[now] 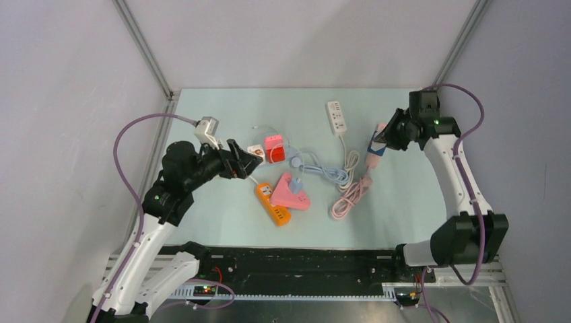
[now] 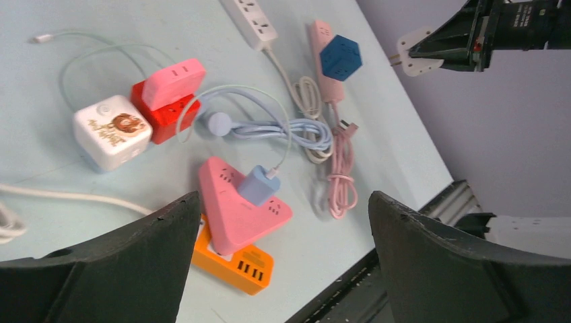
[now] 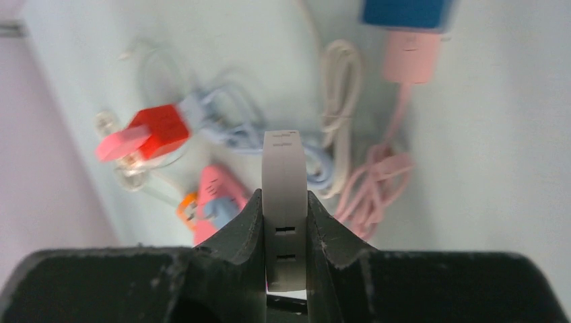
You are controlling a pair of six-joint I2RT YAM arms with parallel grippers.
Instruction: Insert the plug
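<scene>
The white plug (image 3: 285, 208) sits between the pinched fingers of my right gripper. Two thin metal prongs (image 2: 396, 60) stick out of its far face in the left wrist view. In the top view, the right gripper (image 1: 382, 138) is at the right side, over the pink power strip (image 1: 373, 159). A dark blue cube (image 2: 341, 57) is on that strip. My left gripper is open and empty, above the left of the table. Below it in its wrist view are a pink triangular strip (image 2: 225, 212) with a light blue plug and an orange power strip (image 2: 246, 266).
A white power strip (image 1: 336, 118) lies at the back. Centre left are a red cube (image 2: 163, 114) with a pink plug on top and a white cube (image 2: 112, 132). Light blue cable (image 1: 330, 173) and pink cable (image 1: 349, 200) are coiled mid-table. The front right is bare.
</scene>
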